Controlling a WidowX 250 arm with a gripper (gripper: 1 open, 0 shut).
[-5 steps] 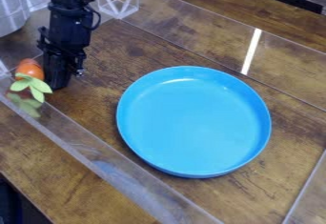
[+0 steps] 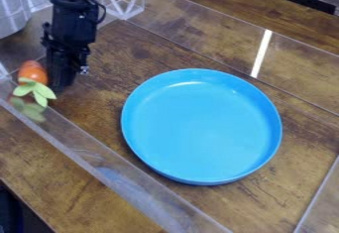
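Observation:
An orange toy carrot (image 2: pixel 34 72) with pale green leaves (image 2: pixel 36 92) lies at the left, against the clear wall. The black gripper (image 2: pixel 66 62) points down right beside it, just right of the orange part. Its fingers are dark and small in view; whether anything is between them is hard to see.
A large blue plate (image 2: pixel 200 125) fills the right middle of the wooden table (image 2: pixel 159 29). Clear walls run along the left and front. The back of the table is bare apart from a white strip at the right.
The gripper has shifted very slightly; the carrot stays at the left, nearly where it was.

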